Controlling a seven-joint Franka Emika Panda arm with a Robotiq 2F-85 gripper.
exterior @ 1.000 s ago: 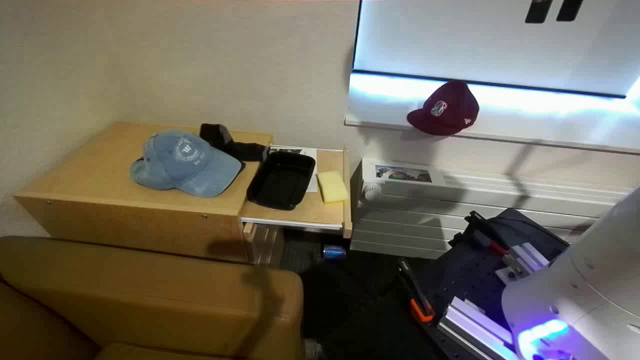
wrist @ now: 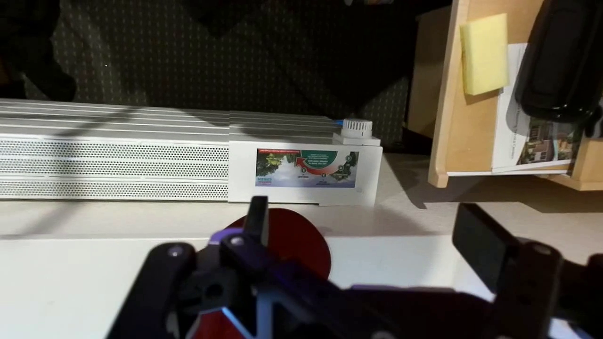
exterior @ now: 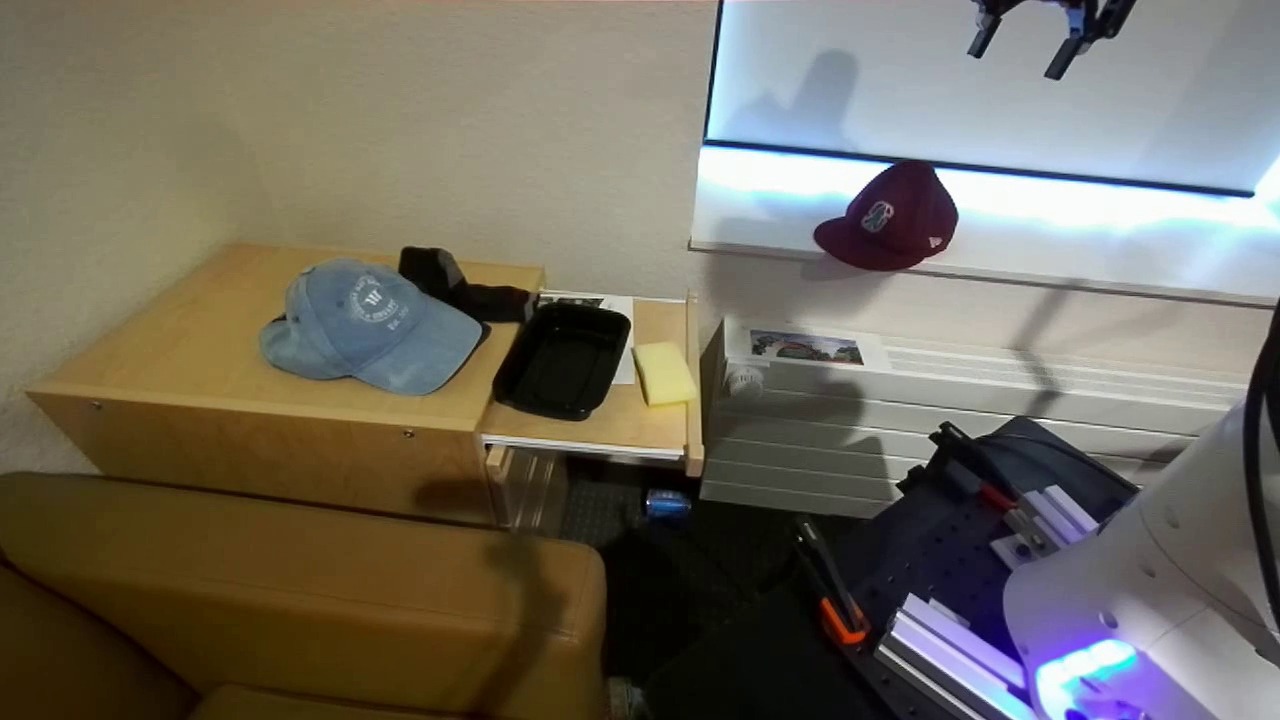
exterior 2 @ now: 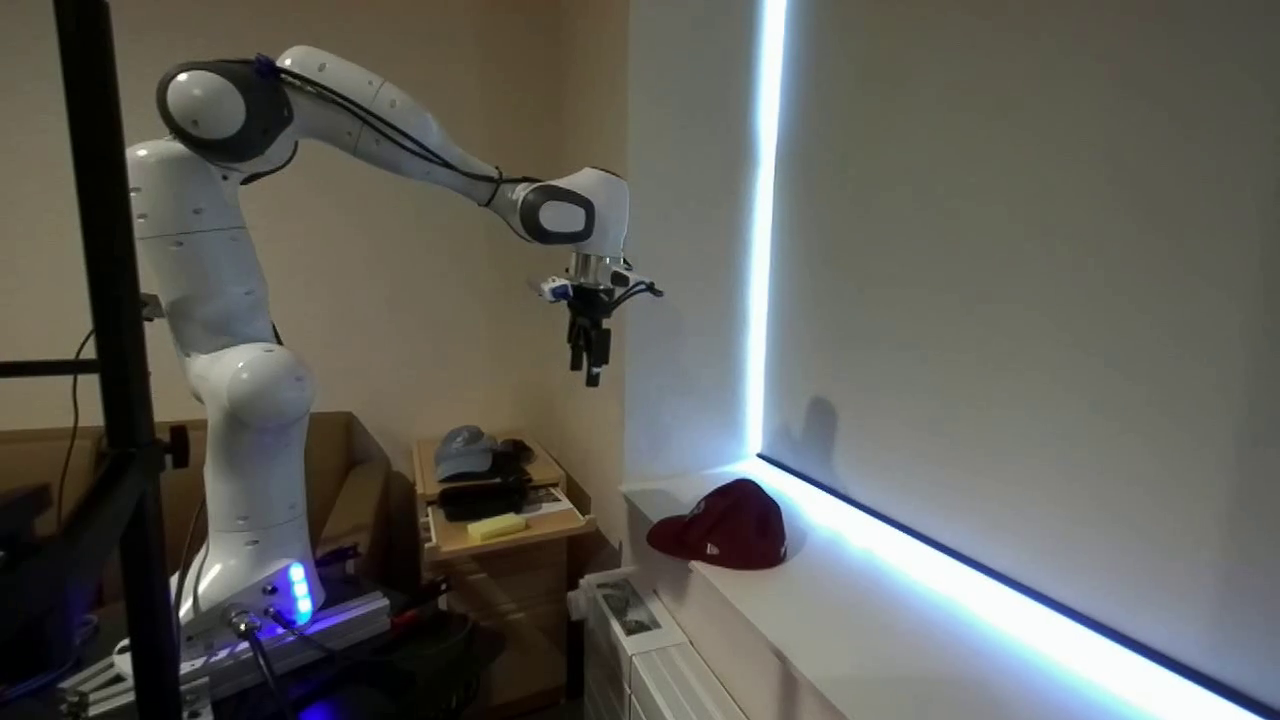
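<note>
My gripper [exterior 2: 589, 366] hangs in the air, pointing down, high above the window sill. Its fingers stand wide open with nothing between them, as the wrist view shows. A dark red cap [exterior: 894, 220] rests on the sill, its brim over the front edge. In the wrist view the red cap [wrist: 298, 237] lies far below, partly hidden by the left finger [wrist: 257, 217]. On the wooden cabinet sits a light blue cap [exterior: 372, 324] with a dark sock [exterior: 462, 286] behind it. An empty-looking black tray [exterior: 564, 358] and a yellow sponge [exterior: 665, 373] lie on the pulled-out drawer.
A white radiator [exterior: 792, 420] runs below the sill [exterior 2: 864, 624]. A tan sofa [exterior: 300, 576] stands in front of the cabinet. Under the drawer a blue can [exterior: 667, 504] lies on the dark floor. The sill right of the red cap is clear in the first exterior view.
My gripper has shifted left and lower in the first exterior view and has turned, so its fingers look farther apart. The caps, tray and sponge have not moved.
</note>
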